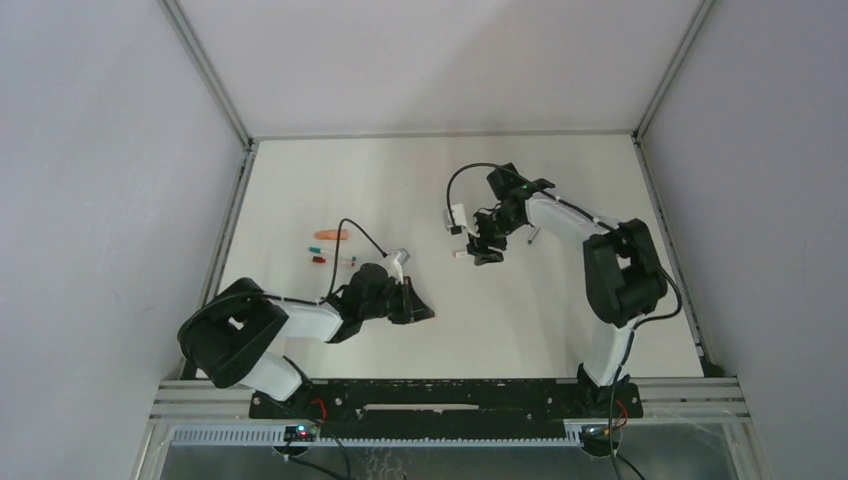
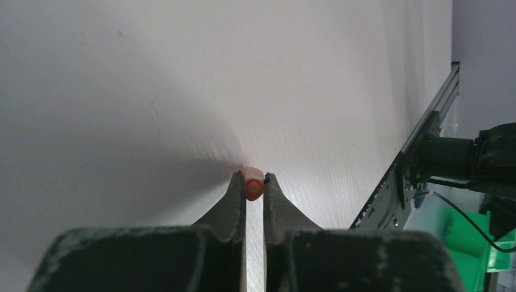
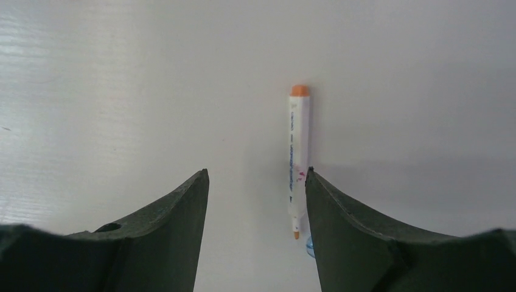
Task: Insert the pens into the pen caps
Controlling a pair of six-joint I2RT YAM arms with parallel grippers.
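An orange cap [image 2: 254, 184] is pinched between the fingertips of my left gripper, its round end facing the camera. In the top view, that gripper [image 1: 432, 316] is low at the front middle of the table. A white pen with an orange end [image 3: 299, 131] lies on the table in the right wrist view, with its narrow orange tip toward the camera. My right gripper is open above the table, nothing between its fingers. The pen is right of centre, near the right finger [image 3: 328, 210]. From above, only the pen's end [image 1: 461, 253] shows.
At the left of the table lie an orange object [image 1: 331, 235], a teal-ended pen [image 1: 330, 251] and a red-ended pen [image 1: 330, 261]. A blue item [image 3: 310, 246] is mostly hidden by my right finger. The far table is clear.
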